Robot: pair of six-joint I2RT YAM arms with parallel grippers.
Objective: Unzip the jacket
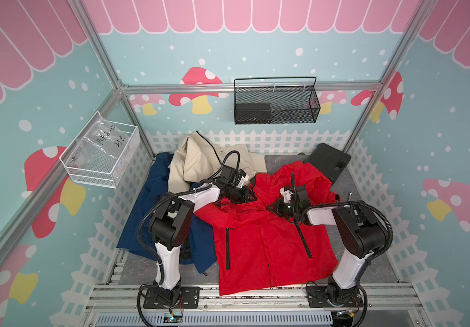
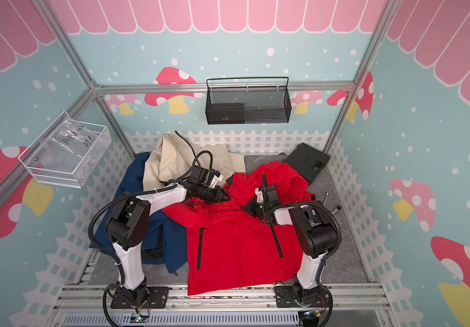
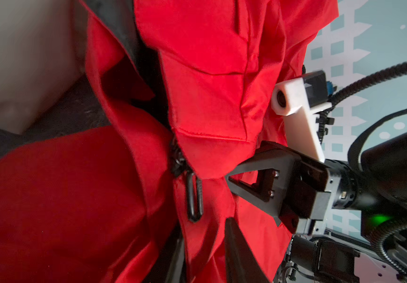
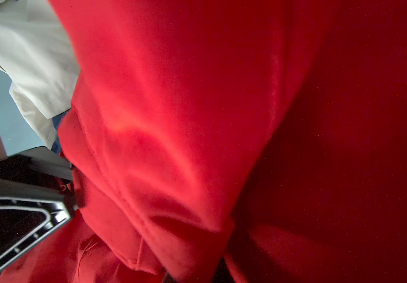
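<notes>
The red jacket (image 1: 246, 245) lies spread over the table, its collar end away from me. In the left wrist view, a black zipper pull (image 3: 194, 198) hangs at the front edge below a folded red flap. My left gripper is part open just past the pull's lower end, with red cloth behind the gap and the pull not between its fingers. The right gripper (image 1: 269, 208) is shut on a fold of the jacket near the zipper line. Cloth gathers at its tips in the right wrist view, where they are mostly hidden.
A blue garment (image 1: 145, 223) and a beige one (image 1: 188, 160) lie on the left and at the back left. A black flat case (image 1: 328, 162) rests at the back right. Wire baskets (image 1: 277, 103) hang on the walls. Both grippers are close together.
</notes>
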